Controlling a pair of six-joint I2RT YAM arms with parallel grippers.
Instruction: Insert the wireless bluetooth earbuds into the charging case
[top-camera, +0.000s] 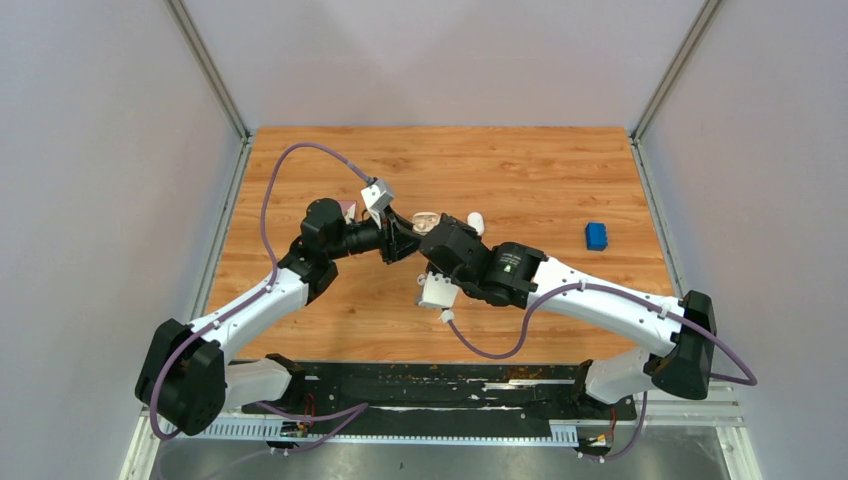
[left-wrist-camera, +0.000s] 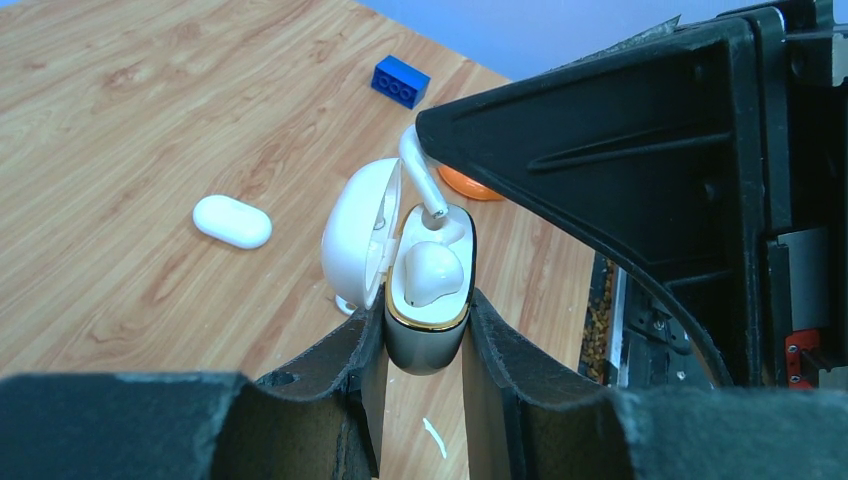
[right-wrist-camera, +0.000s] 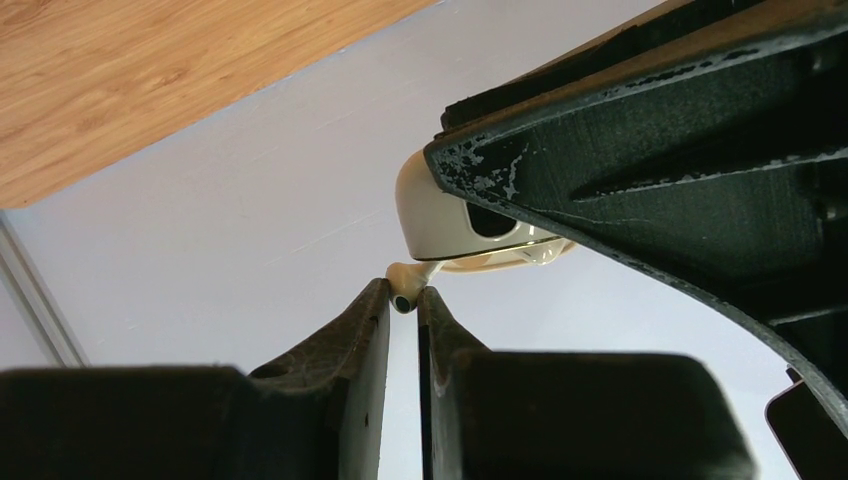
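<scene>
My left gripper is shut on the white charging case (left-wrist-camera: 428, 345), whose rounded lid (left-wrist-camera: 358, 225) stands swung open. Inside the case's near end a smooth white earbud shape (left-wrist-camera: 433, 272) shows. At the far end a white earbud (left-wrist-camera: 420, 170) has its stem tip at the case's inner face, its other end against the right gripper's finger. In the right wrist view my right gripper is shut on that earbud (right-wrist-camera: 402, 285), close beside the rim of the case (right-wrist-camera: 440, 215). Whether the stem has entered its slot, I cannot tell. From above, the grippers' meeting place is mostly covered.
A white oval case (left-wrist-camera: 232, 222) lies closed on the wooden table. Farther off are a blue brick (left-wrist-camera: 400, 80) and an orange object (left-wrist-camera: 468, 184), the latter partly behind the right gripper. The table's back and right side are largely free.
</scene>
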